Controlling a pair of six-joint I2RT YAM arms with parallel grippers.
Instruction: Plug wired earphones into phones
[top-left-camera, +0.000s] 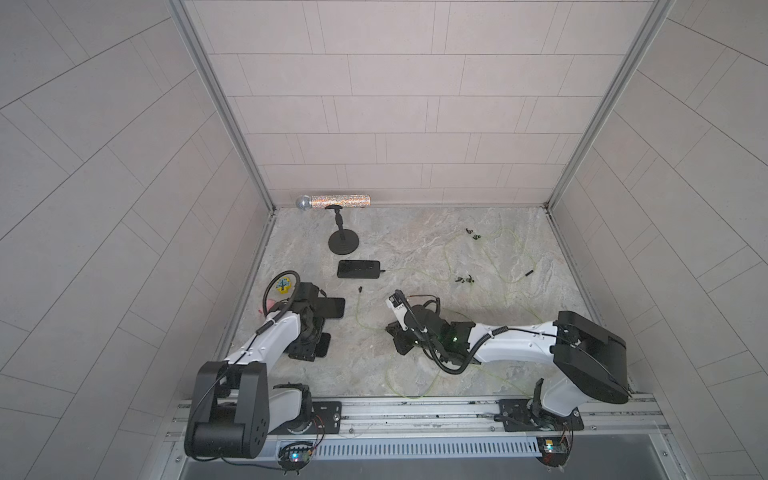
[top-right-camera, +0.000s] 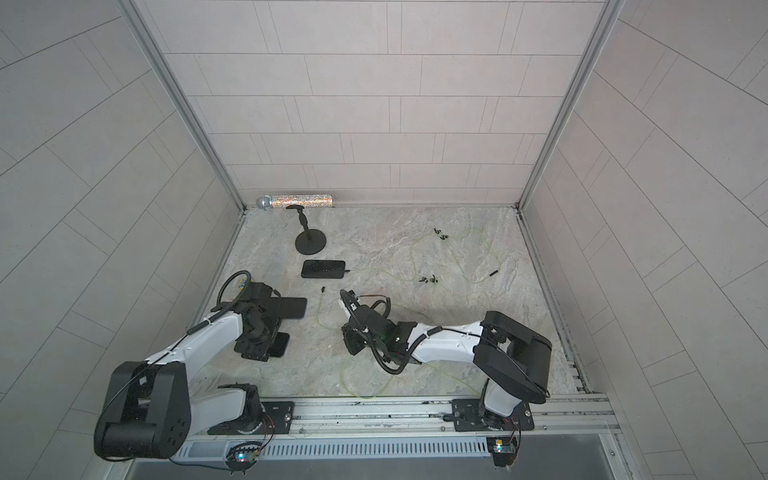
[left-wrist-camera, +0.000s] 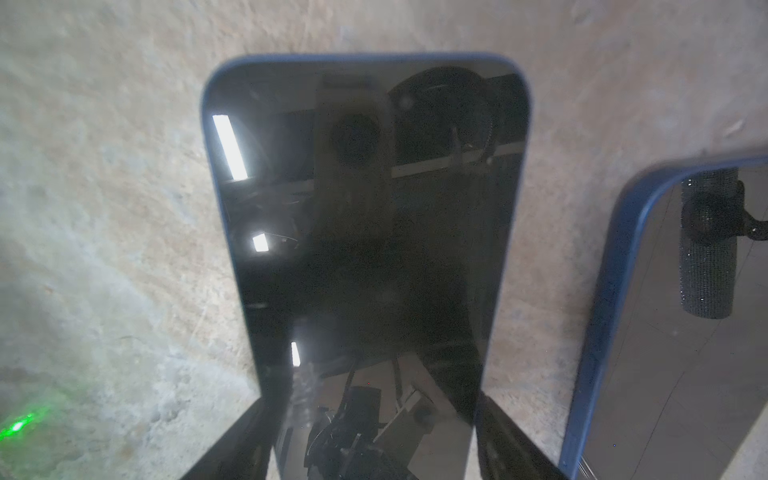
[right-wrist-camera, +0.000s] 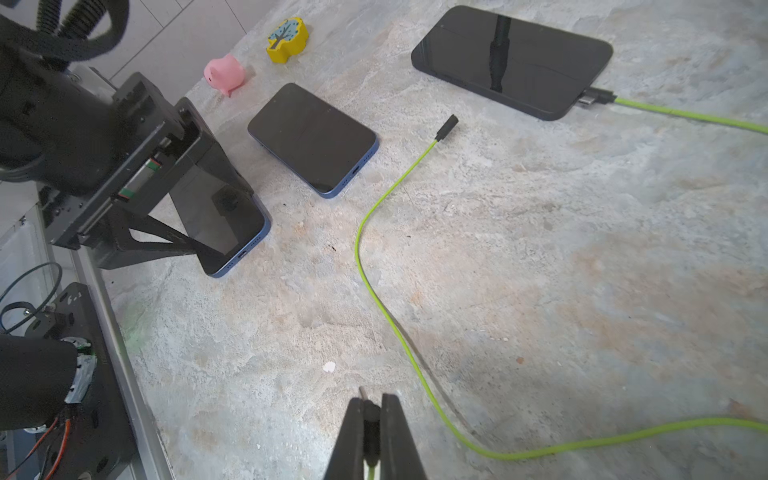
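Observation:
In the left wrist view a dark-screened phone with blue edges lies face up. My left gripper straddles its near part, one fingertip beside each long edge; the fingers stand part open, and contact with the edges is unclear. The right wrist view has my right gripper shut on a black earphone plug, its thin metal tip pointing up, away from any phone. A second blue-edged phone lies beyond the first, its port end bare. A third phone has a green-cabled plug at its end.
A loose black connector on a green cable lies between the phones. A pink pig figure and a yellow toy sit at the left. A microphone stand stands behind. Earbuds lie to the right.

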